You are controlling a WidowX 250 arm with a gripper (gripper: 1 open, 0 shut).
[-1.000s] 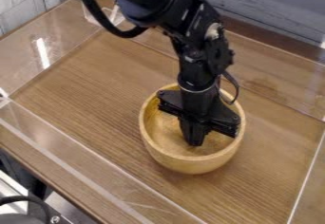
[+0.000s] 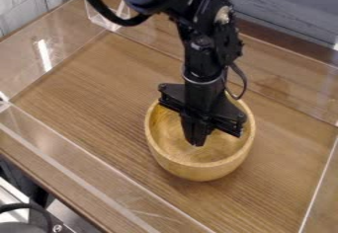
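Note:
A yellow oval bowl [image 2: 199, 163] sits on the wooden table toward the front right of the middle. My black gripper [image 2: 199, 128] hangs from above into the bowl, its fingertips low over the inside. The gripper looks shut, with nothing visible between its fingers. The bowl's floor under the gripper is partly hidden by it.
The wooden table [image 2: 79, 109] is clear at the left and right. A clear container [image 2: 109, 10] stands at the back left, partly behind the arm. A wall edge runs along the back, and a cable lies at the bottom left.
The gripper has risen slightly and shifted a little within the bowl. The bowl has stayed about where it was.

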